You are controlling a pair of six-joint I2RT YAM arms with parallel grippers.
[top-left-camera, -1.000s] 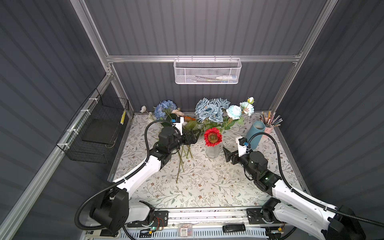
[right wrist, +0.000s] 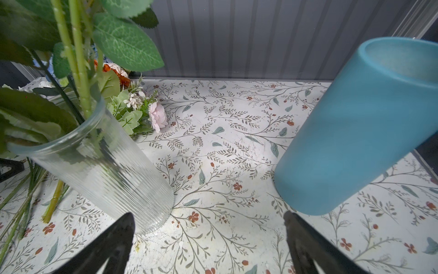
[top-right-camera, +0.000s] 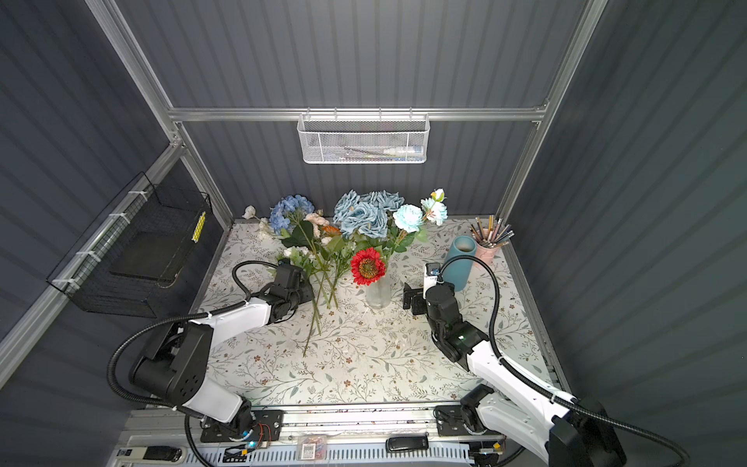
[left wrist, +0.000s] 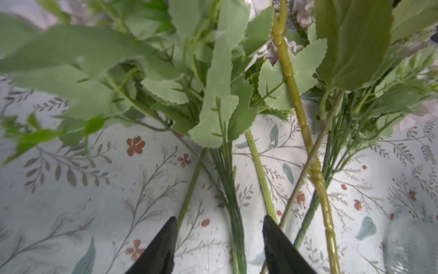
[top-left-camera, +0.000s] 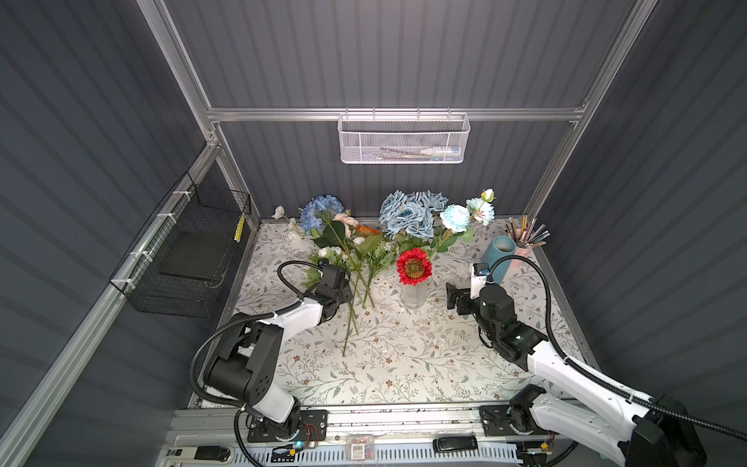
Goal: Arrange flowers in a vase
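Note:
The clear ribbed vase (right wrist: 132,182) stands upright mid-table, holding a red flower (top-left-camera: 414,266), blue-grey roses (top-left-camera: 411,214) and pale blue blooms (top-left-camera: 455,218). Loose stems with leaves lie to its left; in the left wrist view a bundle of thin green stems (left wrist: 233,210) runs between the fingertips of my left gripper, which is part open and not closed on them. A yellow-brown stem (left wrist: 304,127) crosses just right of that bundle. Right of the vase my right gripper is open, with only patterned tabletop visible between its fingers.
A blue cup (right wrist: 360,127) is close behind the right gripper, with a pink holder of brushes (top-left-camera: 523,249) beyond it. A blue hydrangea (top-left-camera: 320,210) lies at the back left. The table's front is clear apart from stem ends.
My left gripper has moved left, away from the vase, and lower over the loose stems; its arm has folded. The right gripper has shifted slightly right, away from the vase.

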